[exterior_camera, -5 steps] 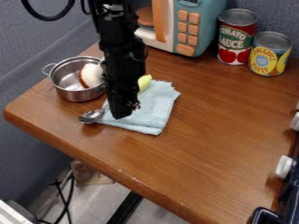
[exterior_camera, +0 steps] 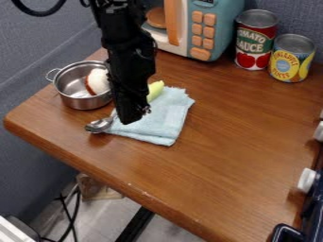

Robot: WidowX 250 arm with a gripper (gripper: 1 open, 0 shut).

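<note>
My black gripper hangs low over a folded light blue cloth on the wooden table. A spoon lies at the cloth's left edge, beside the gripper. A yellow object sits on the cloth just behind the gripper, partly hidden. A metal pot with a pale and reddish item inside stands to the left. Whether the gripper is open or shut, or holds anything, I cannot tell.
A toy microwave stands at the back, with a tomato can and a yellow can to its right. The table's right half is mostly bare; a dark appliance lines the right edge.
The arm and gripper have shifted very slightly; the objects on the table look the same.
</note>
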